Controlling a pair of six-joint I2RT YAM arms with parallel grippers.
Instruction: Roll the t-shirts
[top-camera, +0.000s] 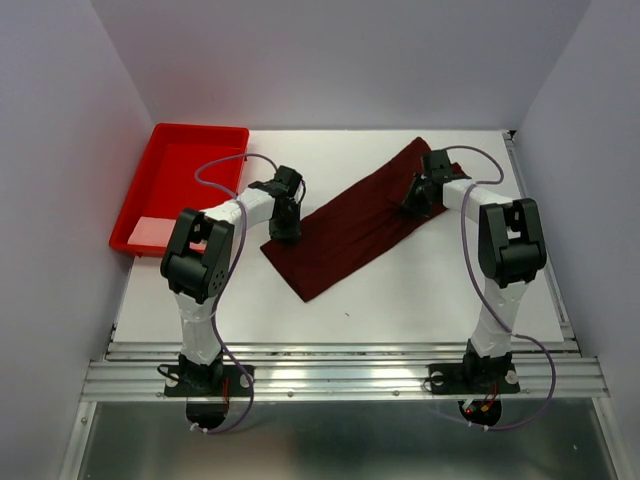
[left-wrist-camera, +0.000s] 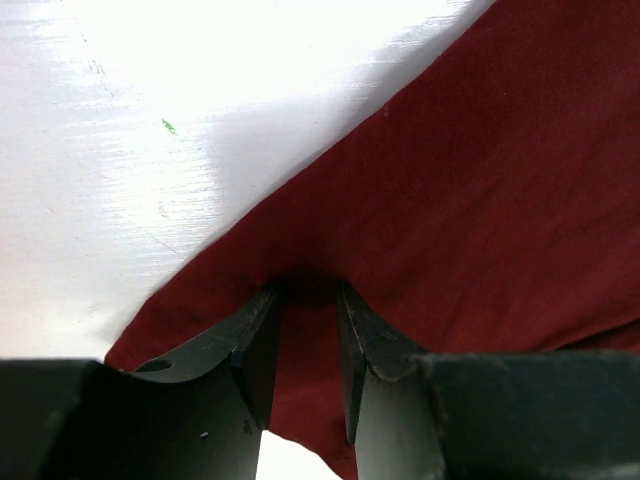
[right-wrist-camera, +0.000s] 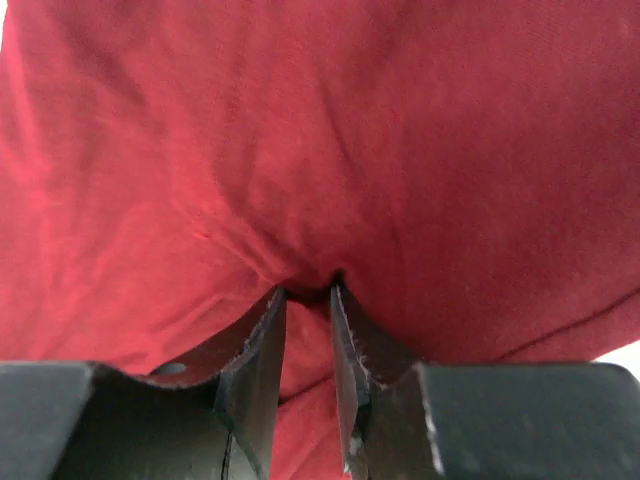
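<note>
A dark red t-shirt (top-camera: 335, 240) lies spread out as a long folded strip, slanting from lower left to upper right on the white table. Over its lower left end, my left gripper (top-camera: 285, 239) points down; in the left wrist view its fingers (left-wrist-camera: 262, 345) are shut on the shirt's cloth. My right gripper (top-camera: 412, 208) is down at the shirt's upper right part. In the right wrist view its fingertips (right-wrist-camera: 272, 315) stand a little apart against the cloth, with a crease between them. Whether they grip it does not show.
A red bin (top-camera: 200, 175) stands at the back left, with a folded pink cloth (top-camera: 152, 232) at its front end, partly behind my left arm. Bare white table (top-camera: 420, 300) lies in front of the shirt. Grey walls close the back and sides.
</note>
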